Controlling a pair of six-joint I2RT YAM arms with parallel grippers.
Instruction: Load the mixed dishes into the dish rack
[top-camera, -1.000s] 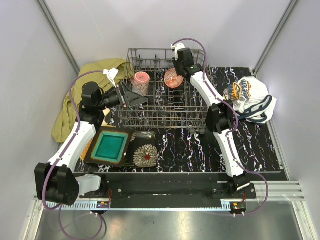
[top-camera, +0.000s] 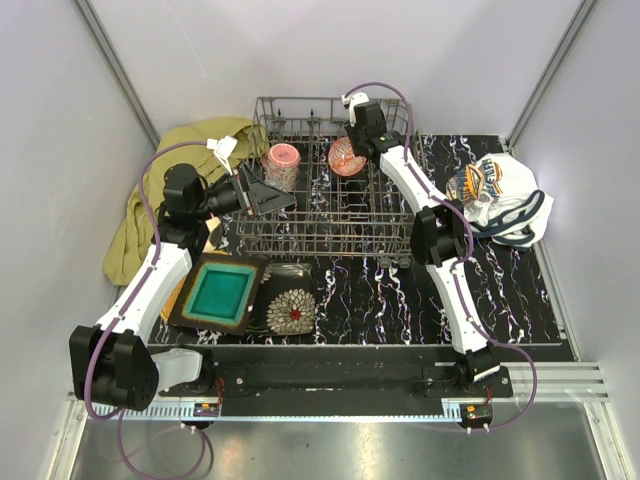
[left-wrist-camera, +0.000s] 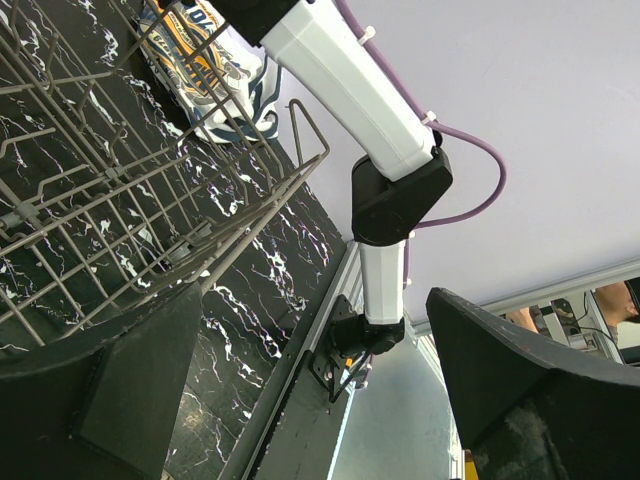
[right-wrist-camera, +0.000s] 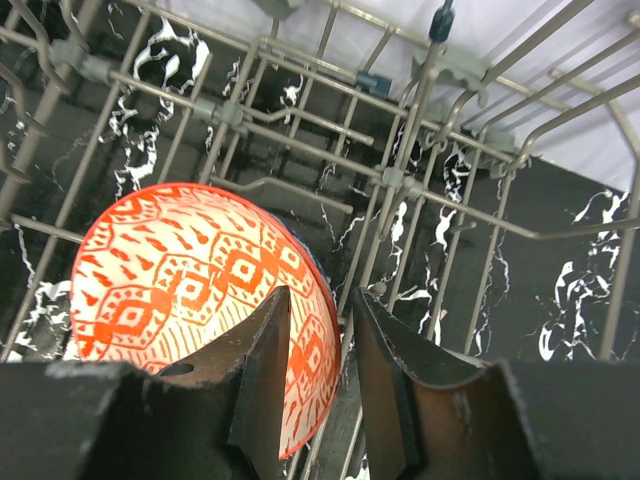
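Note:
An orange-patterned bowl (top-camera: 346, 157) leans on its side in the rear middle of the dish rack (top-camera: 330, 245). My right gripper stands open around the bowl's edge, one finger over its inside and the other beyond its rim. Whether either finger touches the bowl, I cannot tell. At the rack's left rear is a pink-topped patterned cup (top-camera: 283, 155). My left gripper (top-camera: 283, 192) hangs open over the rack, just in front of the cup, with nothing between its fingers. Outside, at the front left, lie a teal square plate (top-camera: 222, 293) and a dark flower-patterned plate (top-camera: 291, 312).
Bunched white cloth with a printed pattern (top-camera: 505, 200) lies right of the rack. An olive cloth (top-camera: 140, 225) covers the left side, behind my left arm. The dark marbled counter (top-camera: 350, 310) is bare in front of the rack's right half.
The right gripper has shifted very slightly toward the front in the top view. The bowl, the cup, the plates and the left arm look unchanged.

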